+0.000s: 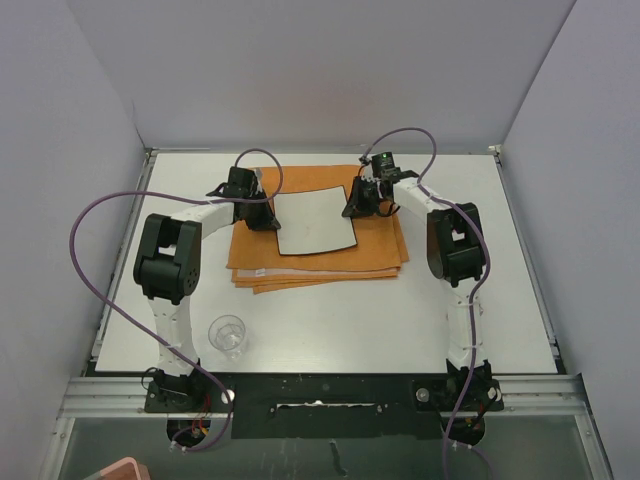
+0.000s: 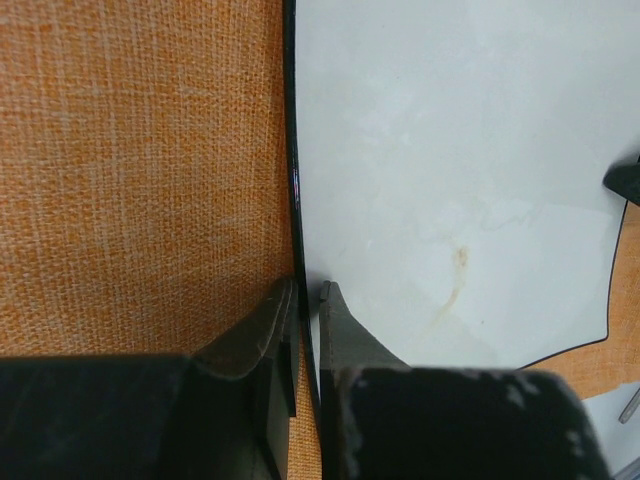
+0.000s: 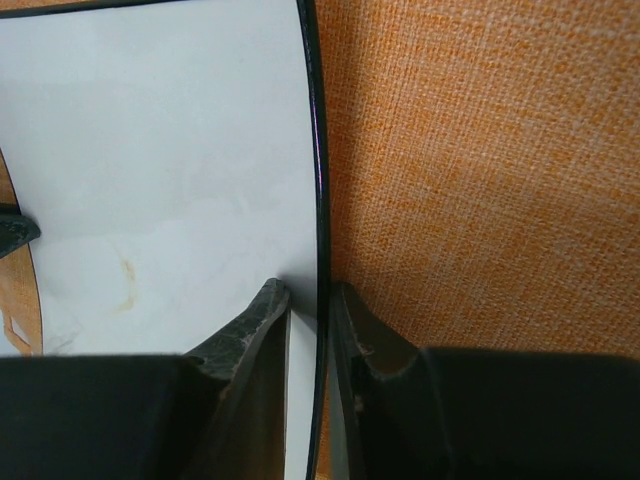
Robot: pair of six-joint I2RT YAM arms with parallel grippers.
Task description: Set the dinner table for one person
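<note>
A white square plate with a dark rim point(image 1: 314, 222) rests on stacked orange placemats point(image 1: 320, 262) in the middle of the table. My left gripper is at the plate's left edge, its fingertips close on either side of the dark rim. My right gripper is likewise at the right edge, a finger on each side of the rim. Whether either is tight on the rim I cannot tell. A clear glass point(image 1: 228, 335) stands at the front left.
Apart from the glass, the white table point(image 1: 330, 335) is clear in front of the placemats and along both sides beyond the arms. An orange container point(image 1: 128, 470) shows partly at the bottom left, off the table.
</note>
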